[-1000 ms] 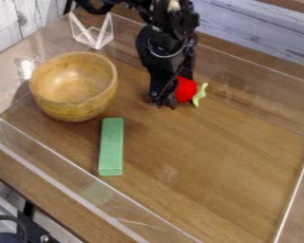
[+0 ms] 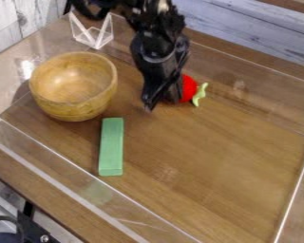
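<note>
My black gripper (image 2: 156, 97) reaches down from the top of the view to the middle of the table, just right of a wooden bowl (image 2: 73, 86). Right beside and partly behind it lies a red object (image 2: 189, 89) with a light green top (image 2: 201, 94). The fingers look shut; dark on dark, I see nothing held between them. A green block (image 2: 111, 146) lies in front of the bowl.
The wooden table (image 2: 218, 171) is clear at the front and right, with clear edging along its sides. A white wire-like stand (image 2: 94, 30) is at the back left, near the wall.
My gripper has shifted slightly left and turned beside the red object. The other things look unmoved.
</note>
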